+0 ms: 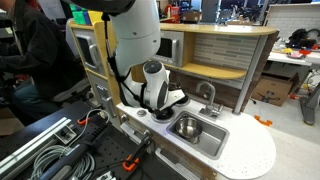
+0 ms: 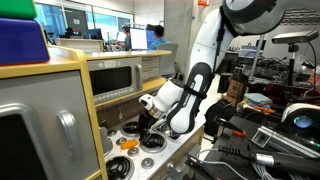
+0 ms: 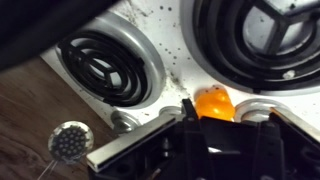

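My gripper reaches down over the stove top, and its dark fingers look shut, with nothing clearly between them. Just beyond the fingertips in the wrist view lies a small orange object [image 3: 213, 101], its near side hidden by the gripper. Exterior view 2 shows an orange item [image 2: 129, 144] on the white stove surface, left of the arm. Whether the fingers touch it cannot be made out. In exterior view 1 the arm's white wrist covers much of the stove.
Black coil burners [image 3: 105, 68] surround the spot. A metal strainer [image 3: 70, 142] lies on the wooden surface beside the stove. To the right are a sink with a metal pot [image 1: 188, 128] and a faucet [image 1: 208, 96]. The white counter [image 1: 245, 145] beyond is clear.
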